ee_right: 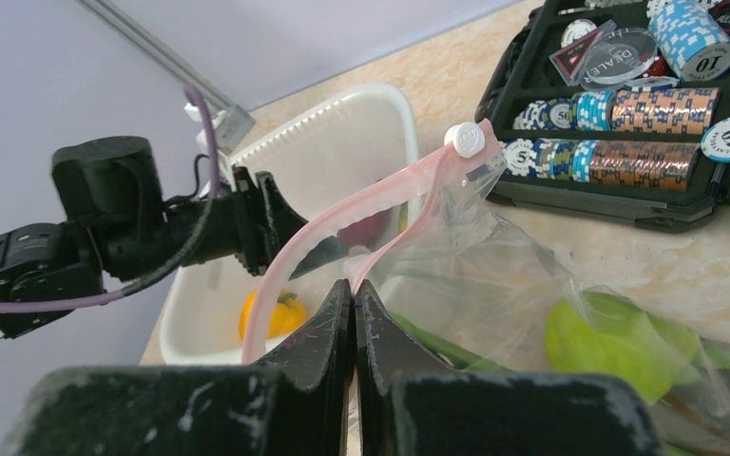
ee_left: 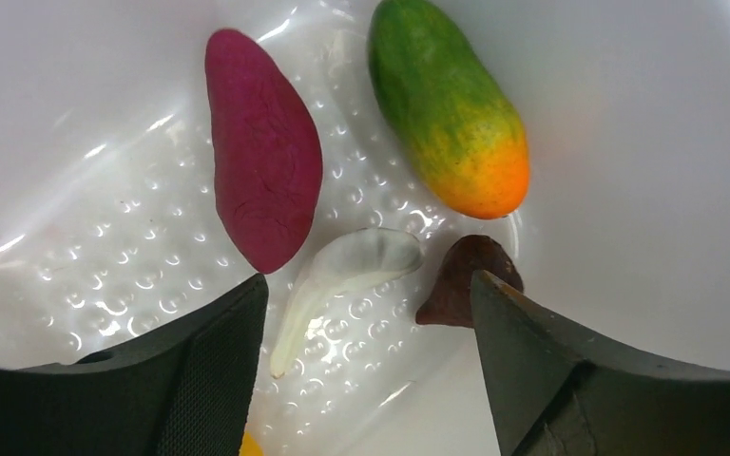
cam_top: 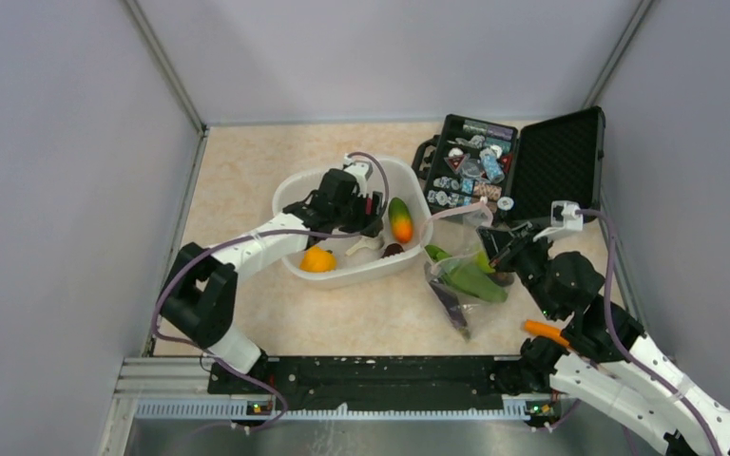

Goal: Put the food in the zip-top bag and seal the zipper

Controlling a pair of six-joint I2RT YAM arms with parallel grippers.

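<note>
My left gripper is open over the white tub (cam_top: 295, 199), above a purple sweet potato (ee_left: 261, 142), a white piece (ee_left: 342, 271), a brown piece (ee_left: 466, 275) and a green-orange mango (ee_left: 447, 104). A yellow pepper (cam_top: 318, 259) lies near the tub's front. The clear zip bag (cam_top: 466, 304) holds green vegetables, an eggplant and a yellow-green item. My right gripper is shut at the bag's pink zipper rim (ee_right: 285, 266); the rim runs to its fingertips.
An open case of poker chips (cam_top: 470, 171) stands at the back right. A carrot (cam_top: 544, 331) lies beside the right arm. The table's front middle and left side have free room.
</note>
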